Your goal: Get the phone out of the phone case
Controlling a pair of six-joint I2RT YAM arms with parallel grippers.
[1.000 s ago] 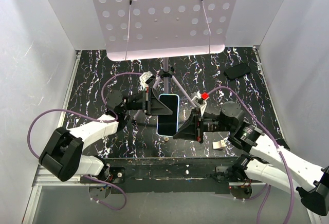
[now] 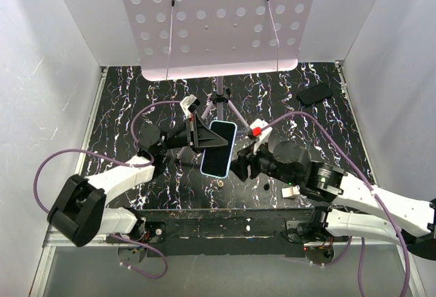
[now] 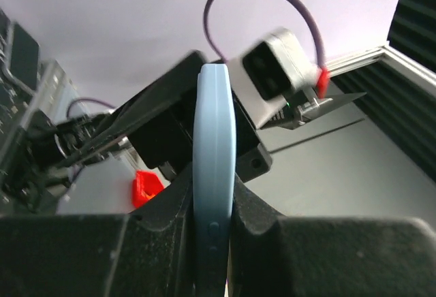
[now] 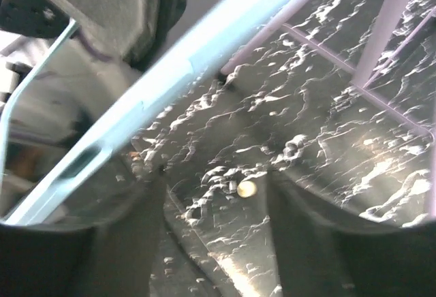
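A dark-screened phone (image 2: 216,155) in a light-blue case (image 2: 215,176) is held up off the table, tilted, its top leaning right. My left gripper (image 2: 219,141) is shut on the cased phone from the left; edge-on in the left wrist view, the case (image 3: 213,147) stands between its fingers. Close by the lower right edge is my right gripper (image 2: 240,167). Its fingers (image 4: 317,256) stand apart in the right wrist view with the table and a small round yellowish object seen between them. The case edge (image 4: 160,82), with a slot-like cut-out, crosses above them. The phone appears to be inside its case.
A black flat object (image 2: 314,94) lies at the back right. Behind the phone stands a purple-grey stand (image 2: 219,98), its legs spread on the marbled table. A small pale block (image 2: 290,192) sits near the front right under the arm.
The phone has gone from nearly upright to tilted. My right gripper, earlier at the case's lower right edge, has turned about its wrist and its fingers now stand apart.
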